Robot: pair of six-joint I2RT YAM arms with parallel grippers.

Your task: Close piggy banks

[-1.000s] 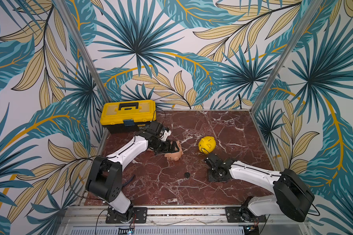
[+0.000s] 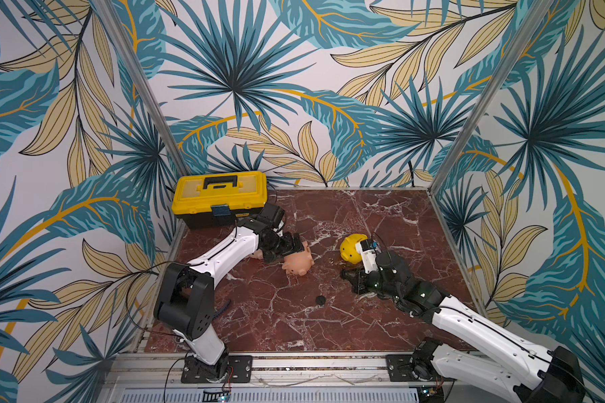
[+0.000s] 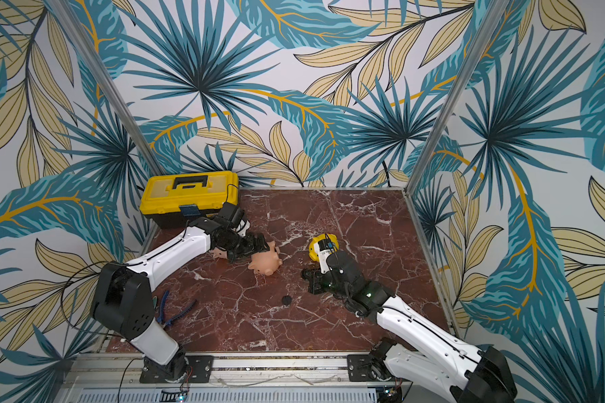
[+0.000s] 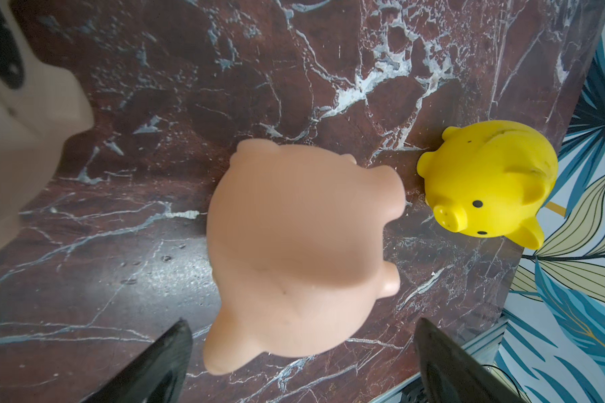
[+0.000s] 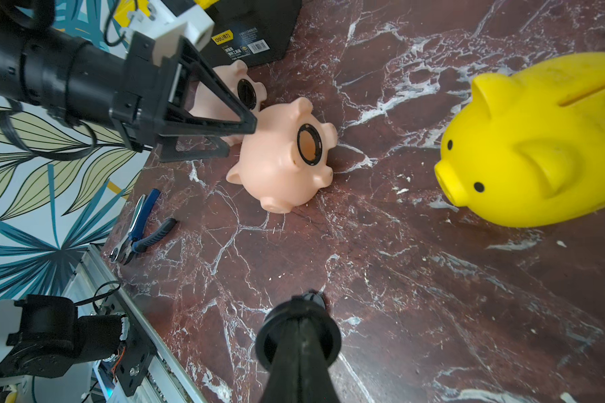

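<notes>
A pink piggy bank lies on its side, with an open black-ringed hole [image 5: 309,143] showing in the right wrist view. My left gripper stands open, one finger on either side of this pig in its own view; contact cannot be made out. Behind it, partly hidden, is a second pink piggy bank [image 5: 215,100] whose ringed opening looks dark. The yellow piggy bank [image 5: 537,141] stands upright, slot up. At its near side, my right gripper is shut on a round black cap [image 5: 269,339], raised in front of its fingertips.
A black disc [image 2: 320,300] lies on the bare front marble. Blue-handled pliers [image 5: 141,221] rest near the left edge. The yellow toolbox [image 2: 219,191] fills the back left corner. Open tabletop [image 2: 396,215] stretches across the back right.
My right gripper has moved up from the table front and turned leftward, its black cap now held out toward the pigs. The left gripper has drawn back slightly to the left. The pigs stay put.
</notes>
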